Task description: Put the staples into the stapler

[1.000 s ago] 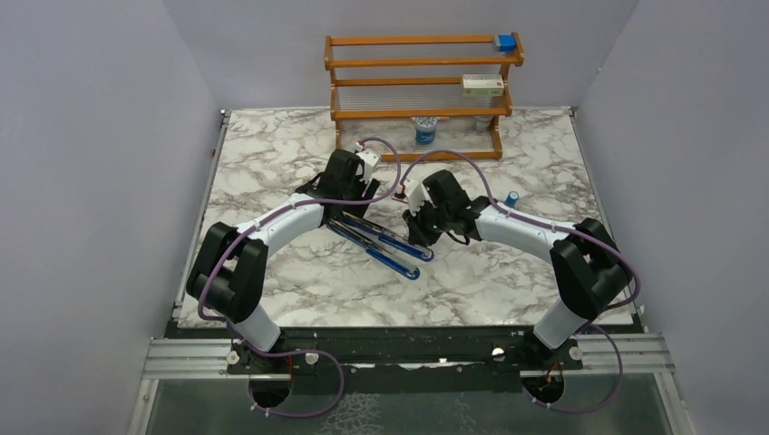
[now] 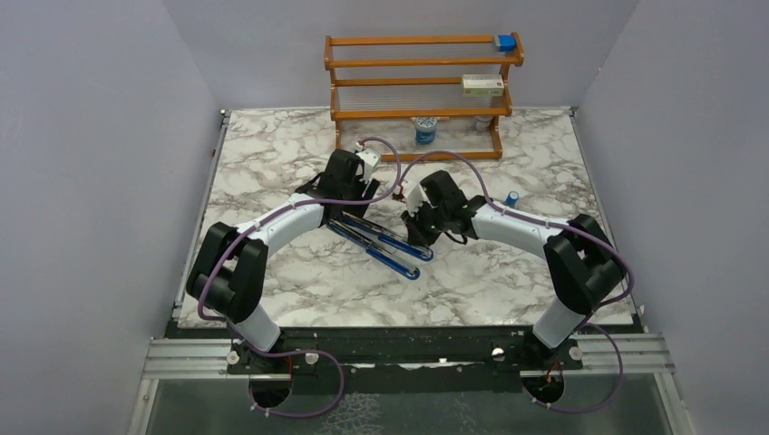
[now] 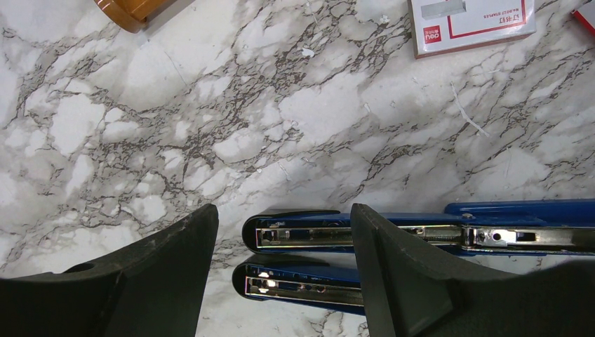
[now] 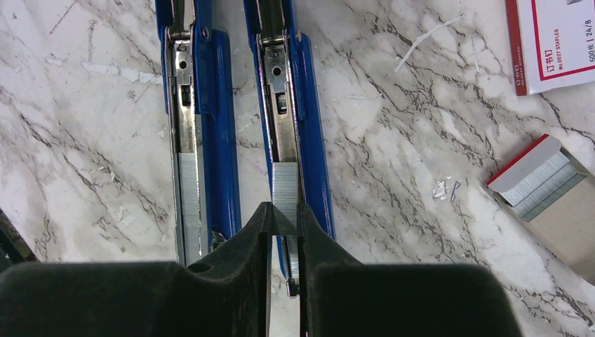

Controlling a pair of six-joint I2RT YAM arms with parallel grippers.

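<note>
Two blue staplers lie side by side with their magazines opened out. In the right wrist view, the right-hand stapler (image 4: pixel 319 161) is below my right gripper, which is shut on a silver staple strip (image 4: pixel 285 184). The strip lines up with the magazine channel; whether it is seated inside cannot be told. More staples (image 4: pixel 293 254) show in the channel beyond the fingertips. In the other stapler (image 4: pixel 223 140), a row of staples (image 4: pixel 188 189) lies in the channel. My left gripper has its fingers apart over the staplers' dark head ends (image 3: pixel 298 237), nothing held.
An opened staple box (image 4: pixel 572 210) with strips inside lies right of the staplers, near a closed white-and-red box (image 4: pixel 561 42). At the back stands a wooden shelf (image 2: pixel 422 114). A small blue item (image 2: pixel 512 198) sits at right. The front table is clear.
My right arm has shifted very slightly over the stapler. The left arm and both staplers look unmoved.
</note>
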